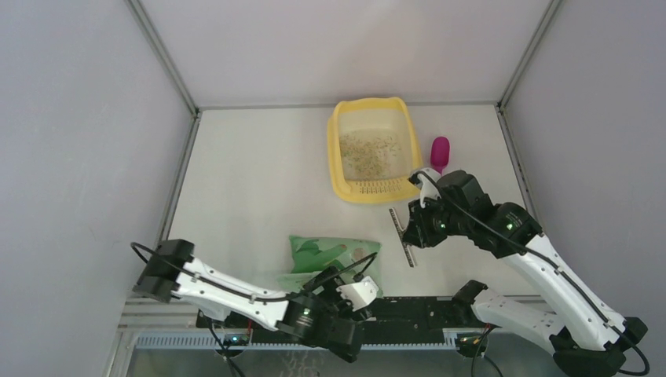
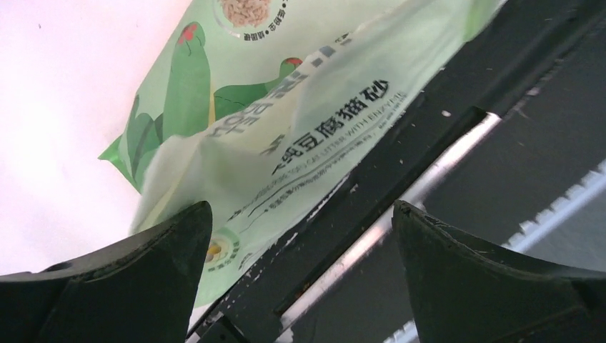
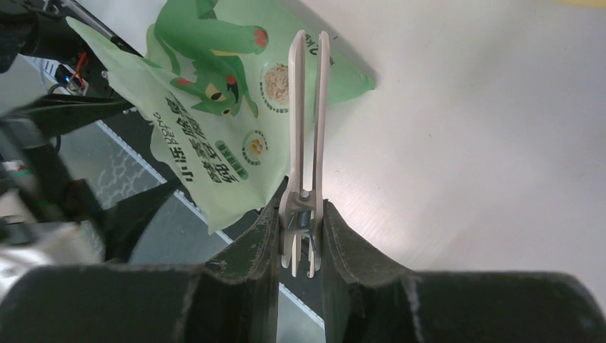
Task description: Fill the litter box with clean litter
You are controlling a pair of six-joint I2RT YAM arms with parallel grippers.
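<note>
The green litter bag (image 1: 318, 250) lies at the table's front edge, partly beneath my left arm in the top view. Its printed flap is lifted in the left wrist view, where my left gripper stands open at the bag's edge. One left finger (image 2: 168, 261) overlaps the bag's corner; whether they touch I cannot tell. My right gripper is shut on a long silver clip (image 3: 321, 121), held to the right of the bag in the top view. The yellow litter box (image 1: 337, 161) at the back has a thin scatter of litter over its floor.
A magenta scoop (image 1: 440, 151) rests right of the box, close to my right arm. Walls enclose the table at the back and both sides. The white table's left half (image 1: 251, 173) is otherwise bare.
</note>
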